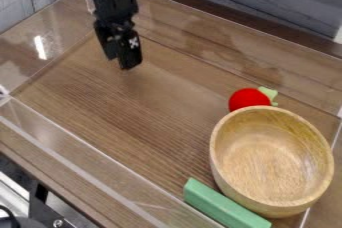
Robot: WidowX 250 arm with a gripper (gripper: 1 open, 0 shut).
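The black gripper (pixel 122 47) hangs open at the upper left of the camera view, above the wooden table (pixel 127 122), with nothing seen between its fingers. A red vegetable-like toy (pixel 249 99) with a pale green top lies at the right, just behind a round light wooden bowl (pixel 269 158). The bowl looks empty. A green bar-like object (pixel 225 208) lies at the bottom, to the lower left of the bowl. The gripper is well apart from all three.
The middle and left of the table are clear. Grey wooden walls (pixel 254 7) border the back and upper left. A clear raised edge runs along the table's front left.
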